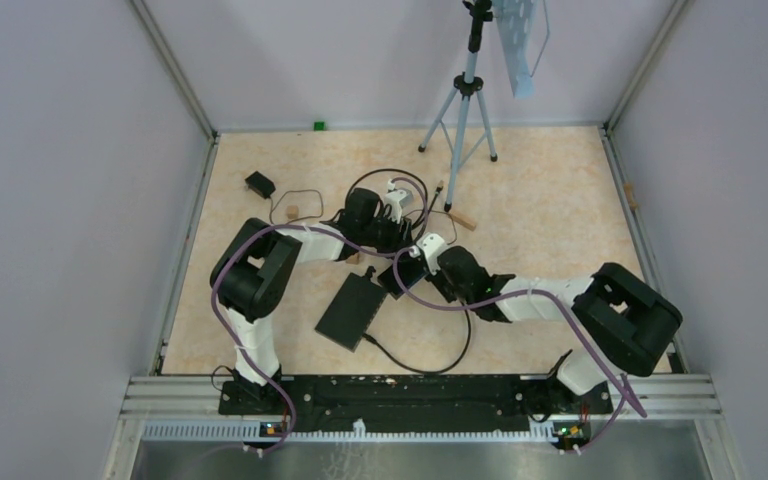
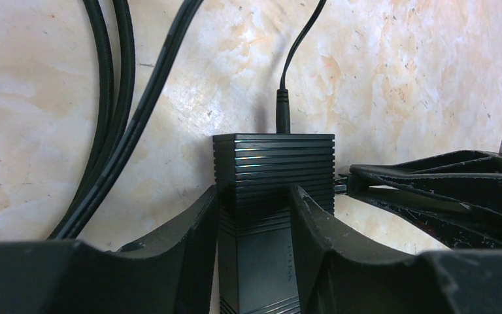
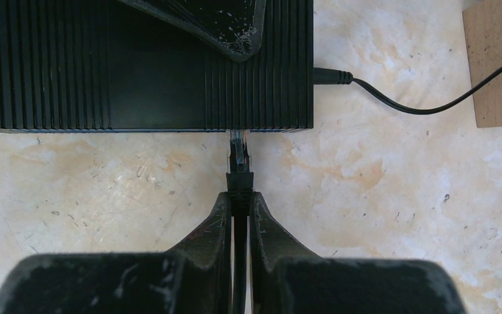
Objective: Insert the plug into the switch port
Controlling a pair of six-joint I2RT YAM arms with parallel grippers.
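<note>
The switch is a black ribbed box, filling the top of the right wrist view [image 3: 157,78] and standing between the fingers of my left gripper, which is shut on it. A black plug with a clear plastic tip [image 3: 239,157] is held by my right gripper, shut on its body. The tip meets the switch's long side near the corner where the power lead leaves. Most of the tip still shows outside the box. Whether its end is inside the port or only against it, I cannot tell, because the port opening is hidden.
A thin power lead [image 3: 332,76] sticks out of the switch's short end. A wooden block [image 3: 497,62] lies beyond it. Thick black cables [image 2: 121,98] loop left of the switch. A larger flat black box [image 1: 350,312] lies nearer the front, its cable [image 1: 430,372] curving right.
</note>
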